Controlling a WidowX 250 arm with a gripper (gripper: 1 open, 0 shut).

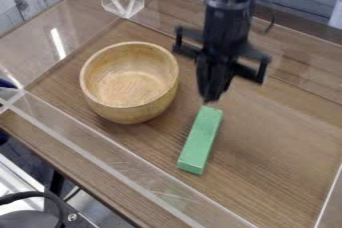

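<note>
A long green block (pixel 199 140) lies flat on the wooden table in the lower middle. Behind it, higher in the view, hangs my black gripper (pixel 211 92), with nothing visible between its fingers; it is shut. A round wooden bowl (pixel 130 74) sits to the left of the block and gripper.
A small clear or white container (pixel 123 0) stands at the back left. The right side and front of the table (pixel 274 162) are clear. A black base with cables is at the bottom left edge.
</note>
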